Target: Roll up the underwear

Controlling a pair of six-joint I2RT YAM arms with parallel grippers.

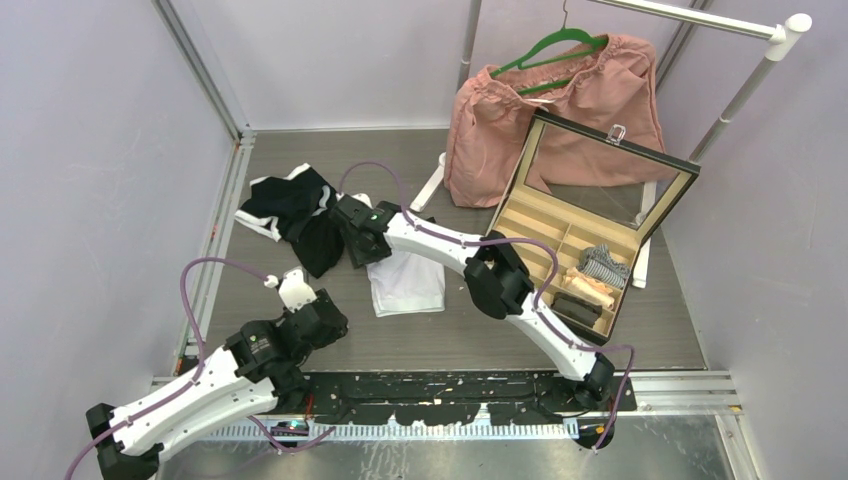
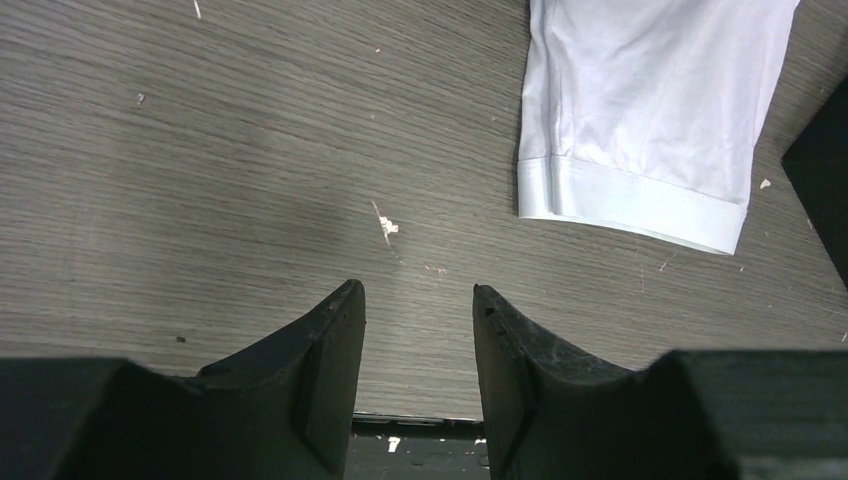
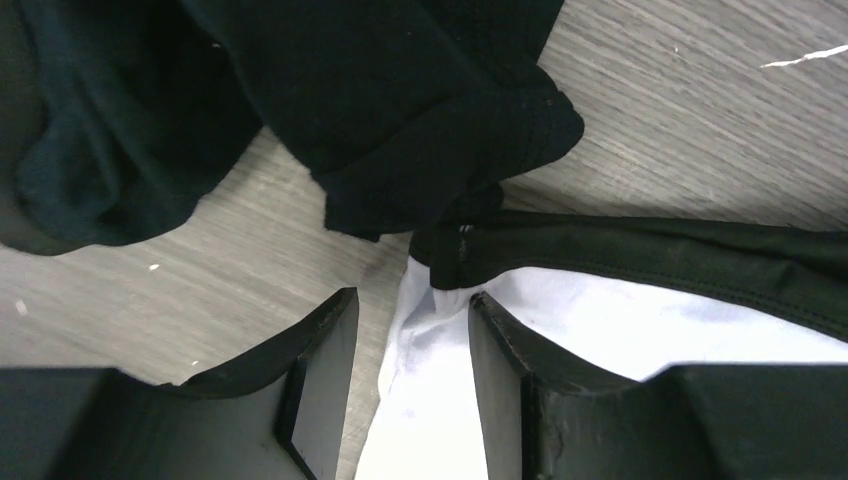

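White underwear with a black waistband (image 1: pixel 406 285) lies folded flat mid-table; the left wrist view shows its white hem (image 2: pixel 640 200), and the right wrist view shows a corner of the black waistband (image 3: pixel 640 245). My left gripper (image 1: pixel 325 325) is low at the front left, open over bare table (image 2: pixel 419 305), apart from the underwear. My right gripper (image 1: pixel 360 250) hangs over the far-left corner of the underwear, open, its fingertips (image 3: pixel 480 310) beside the waistband corner; whether they touch it I cannot tell.
A dark garment pile with white trim (image 1: pixel 290 210) adjoins the far left of the underwear. An open compartment box (image 1: pixel 560 230) holds several rolled items at right, before a pink garment (image 1: pixel 550 120) with a gathered waistband on a green hanger. Bare table lies around my left gripper.
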